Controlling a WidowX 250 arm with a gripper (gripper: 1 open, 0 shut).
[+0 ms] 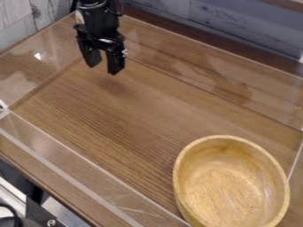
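My black gripper (101, 51) hangs at the top left of the camera view, low over the wooden tabletop (151, 111), with its arm rising out of the top edge behind it. Its fingers are open, and I cannot make out anything held.
A round pale tan bowl (231, 184) fills the bottom right. The middle of the table is clear. Walls border the back, and dark cables lie off the table at the bottom left.
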